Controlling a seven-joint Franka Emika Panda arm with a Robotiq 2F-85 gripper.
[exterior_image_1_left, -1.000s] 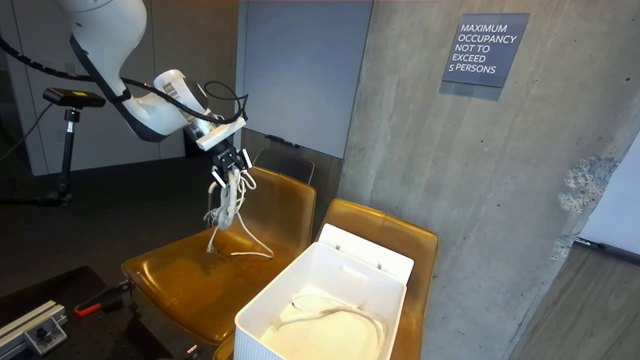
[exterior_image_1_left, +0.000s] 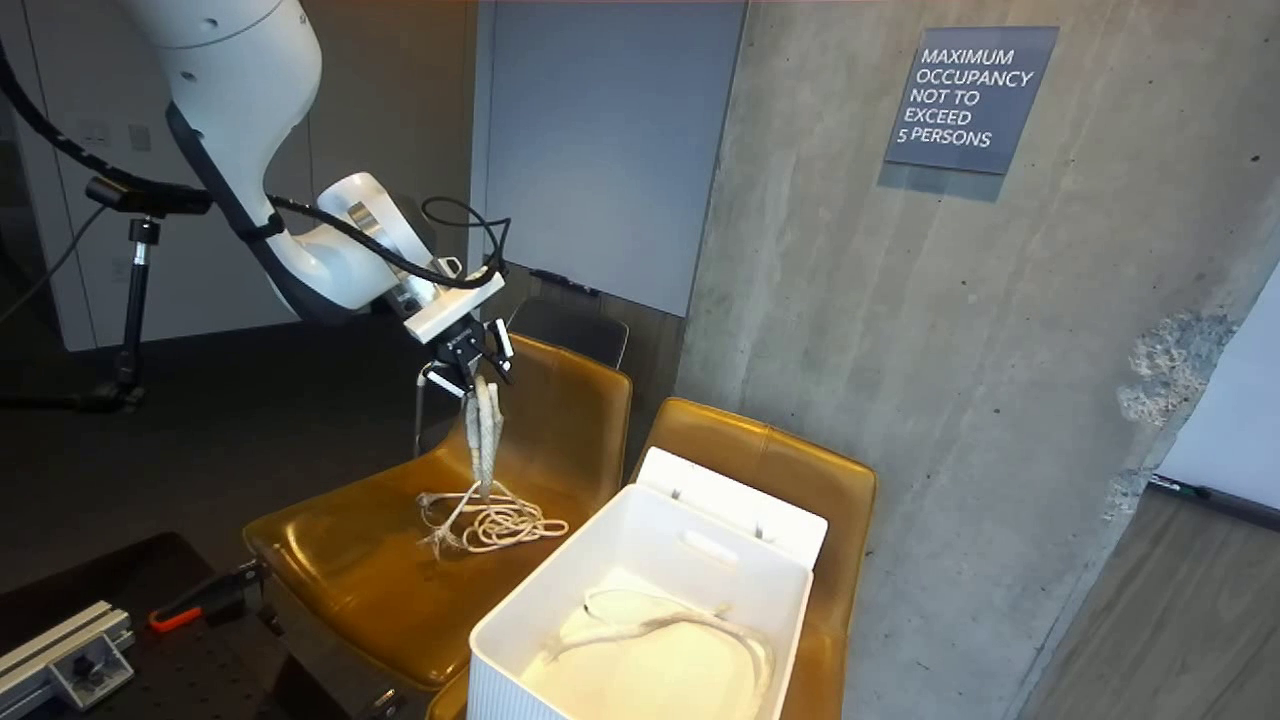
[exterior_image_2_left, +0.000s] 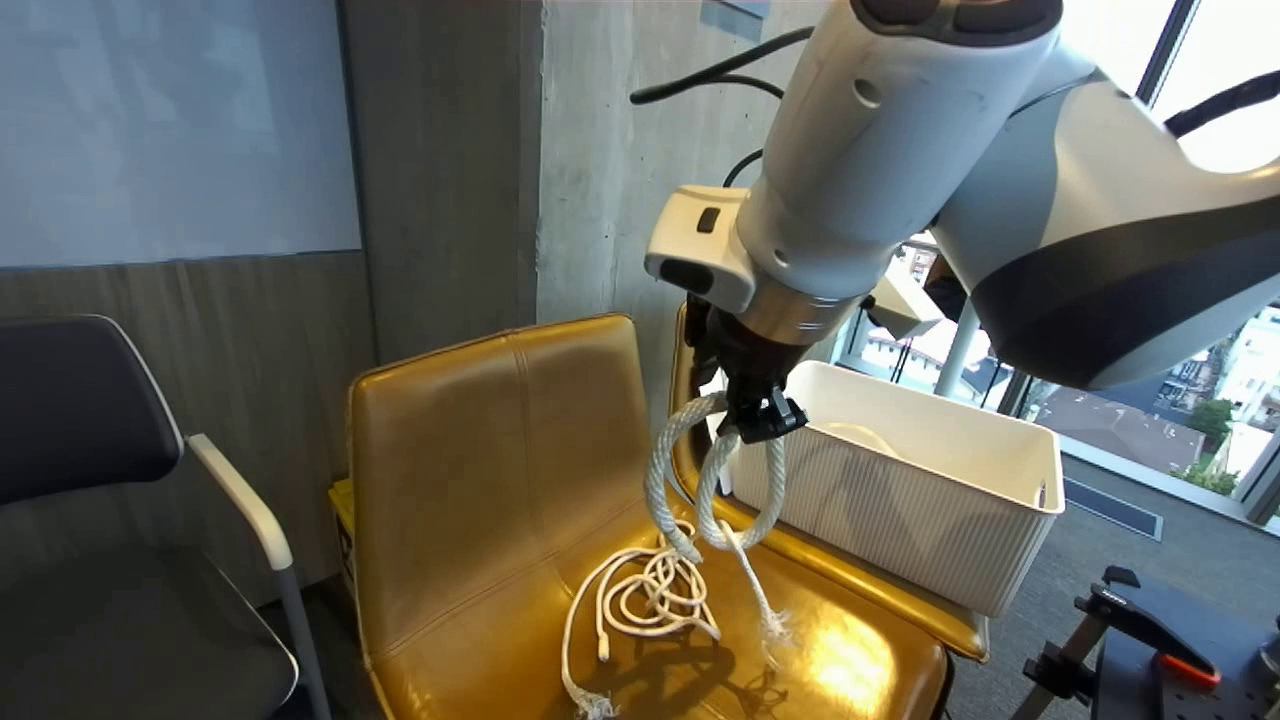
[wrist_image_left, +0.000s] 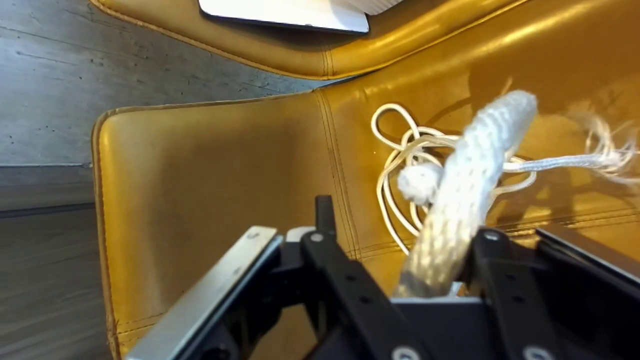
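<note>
A thick pale rope (exterior_image_1_left: 483, 438) hangs in loops at my gripper (exterior_image_1_left: 475, 360), above the left-hand tan chair. In the second exterior view, the looped rope (exterior_image_2_left: 774, 480) is directly below and beside the gripper (exterior_image_2_left: 762, 414). Metal fingers (wrist_image_left: 204, 294) stand partly open in the wrist view, with the blurred thick rope (wrist_image_left: 465, 186) rising between them. It still touches a finger. On the seat lies a thin cream cord (exterior_image_2_left: 654, 600), loosely coiled with frayed ends.
A white ribbed bin (exterior_image_1_left: 534, 588) stands on the neighbouring chair, its flap against the backrest. Inside is another pale cord (exterior_image_1_left: 672, 620). The left-hand chair's seat (exterior_image_1_left: 360, 540) is bare around the coil. A clamp (exterior_image_1_left: 198, 600) lies at the lower left.
The thin cord, bunched at my gripper a second ago, now lies coiled on the seat. The thick rope remains beneath the gripper. My arm has shifted slightly down and right.
</note>
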